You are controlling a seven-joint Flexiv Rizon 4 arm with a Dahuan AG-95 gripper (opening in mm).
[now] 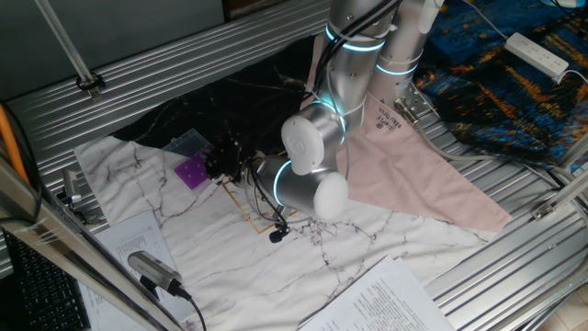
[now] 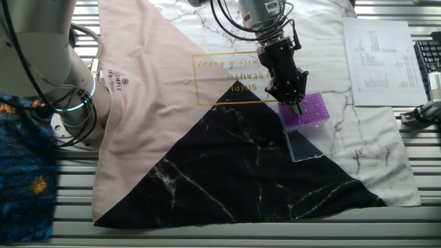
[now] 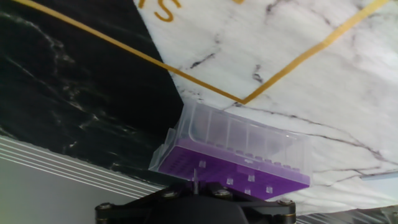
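A purple rack (image 2: 313,108) with a grid of holes lies on the marble-patterned cloth, its clear lid (image 2: 303,146) open beside it. Several small clear pieces stand up from the purple face of the rack (image 3: 239,177) in the wrist view. My gripper (image 2: 298,109) points down over the rack's left edge. Its black fingers come together at the bottom of the wrist view, where the gripper looks shut. A thin pale sliver shows at the tips; whether it is held or is part of a fingertip is unclear.
Printed sheets (image 2: 382,62) and a keyboard (image 2: 428,55) lie beyond the rack. A small camera-like device (image 1: 154,272) stands near the sheets. The black part of the cloth (image 2: 227,165) is clear except for the rack's clear lid, which lies partly on it.
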